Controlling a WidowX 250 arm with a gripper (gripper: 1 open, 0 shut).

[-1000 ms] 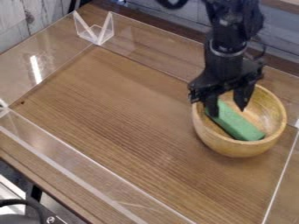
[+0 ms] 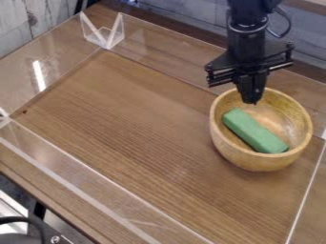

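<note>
A wooden bowl [image 2: 226, 150] sits at the right of the table, with a green block [image 2: 253, 130] lying inside it. My black gripper [image 2: 251, 98] hangs over the bowl's back part, above the upper end of the block, its narrow fingers shut with nothing seen between them. The block rests in the bowl, below the fingertips.
A clear acrylic stand [image 2: 105, 29] stands at the back left. The left and front of the wooden table [image 2: 121, 143] are bare. A black cable [image 2: 23, 221] shows at the lower left corner.
The gripper has risen, uncovering more of the bowl. The block remains in the bowl.
</note>
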